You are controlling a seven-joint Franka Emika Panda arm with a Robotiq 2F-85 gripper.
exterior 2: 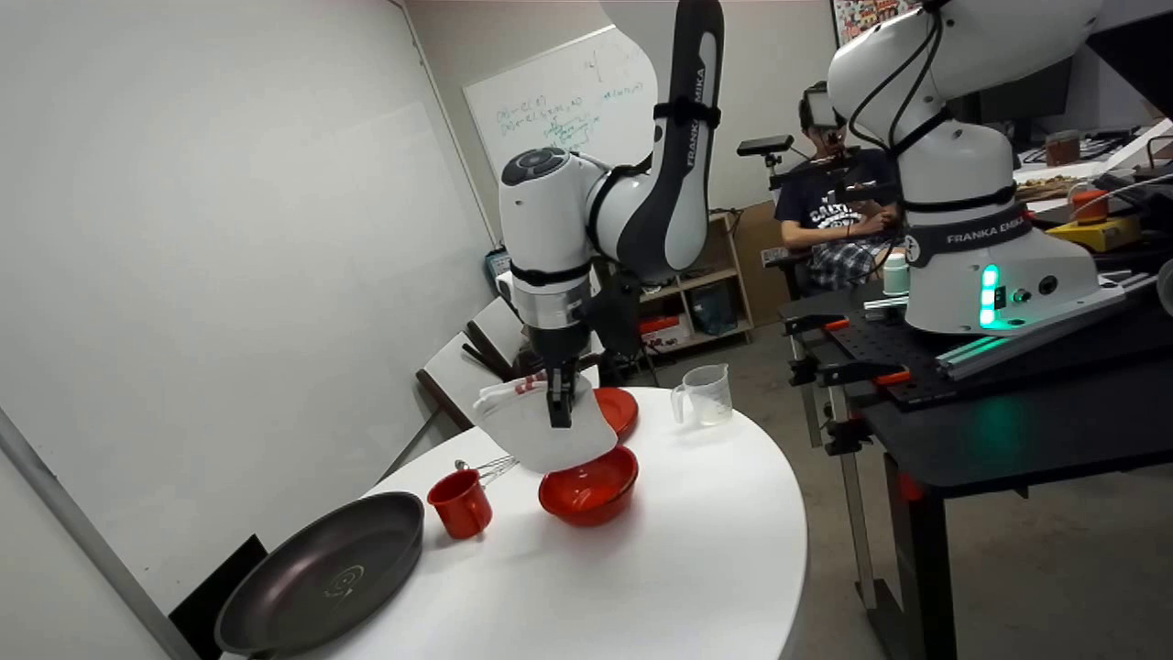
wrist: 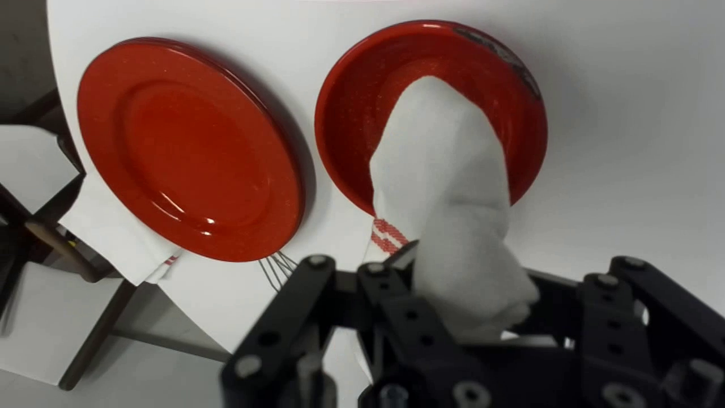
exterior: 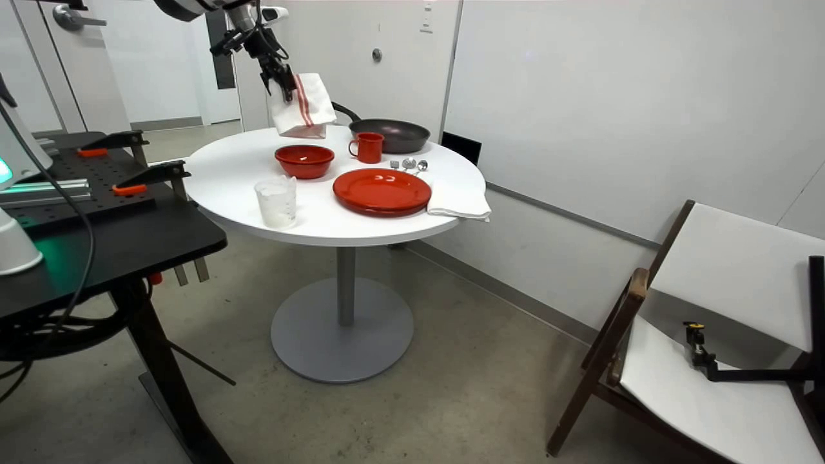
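Observation:
A white towel with red stripes (exterior: 312,102) hangs in the air above the back of the round table, and my gripper (exterior: 291,91) is shut on it. Seen from the wrist, the folded towel (wrist: 442,156) covers part of the red bowl (wrist: 346,115) below. The second exterior view has the towel (exterior 2: 539,434) drooping to both sides of the gripper (exterior 2: 560,412), clear of the tabletop (exterior 2: 660,539). How the fingertips meet the cloth is hidden by its folds.
Red plates (exterior: 382,190), a red mug (exterior: 368,147), metal utensils (exterior: 409,164) and a black pan (exterior: 390,136) share the table. A clear measuring cup (exterior: 276,202) stands near the front left. Another white towel (exterior: 459,201) overhangs the right edge.

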